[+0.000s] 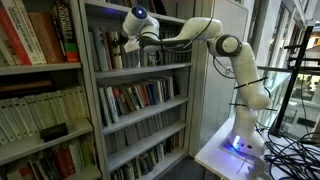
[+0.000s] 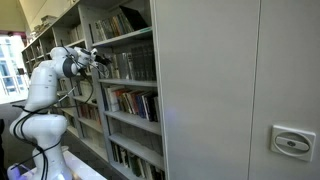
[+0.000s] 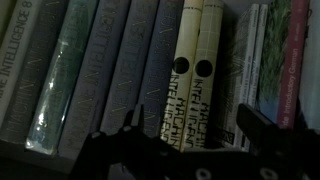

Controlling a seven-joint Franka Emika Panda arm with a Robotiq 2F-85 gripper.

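Observation:
Two yellow books (image 3: 207,70) with black dots and dark lettering stand side by side on a shelf in the wrist view. My gripper is open below them in that picture, its dark fingers (image 3: 252,126) spread to either side of the yellow spines. Nothing shows gripped between the fingers; whether they touch any book cannot be told. From outside, the arm reaches over to the upper shelf of the grey bookcase, where the gripper (image 1: 130,45) appears small beside the book row.
Grey-blue volumes (image 3: 128,65) pack the shelf left of the yellow pair, with a shiny green book (image 3: 62,75) among them. Thinner books and a red spine (image 3: 292,65) stand to the right. Shelf boards (image 1: 140,116) run below. A white table (image 1: 222,155) carries the arm's base.

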